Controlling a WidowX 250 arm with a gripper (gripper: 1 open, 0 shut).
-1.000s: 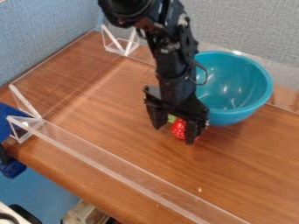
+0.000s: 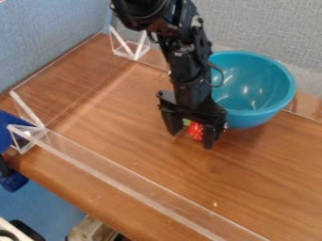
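My black gripper (image 2: 191, 132) is open and low over the wooden table, its fingers on either side of a red strawberry-like object (image 2: 198, 132) with a green part at its left. The object sits just in front of a large teal bowl (image 2: 258, 85), partly hidden by the fingers; whether they touch it I cannot tell.
Clear plastic strips (image 2: 151, 195) with clear corner brackets (image 2: 28, 132) border the table. The wooden surface (image 2: 113, 122) is free to the left and front right. A blue object (image 2: 10, 132) stands off the left edge, and textured walls close the back.
The gripper has shifted slightly over the last second, and the red object shows a little less between its fingers.
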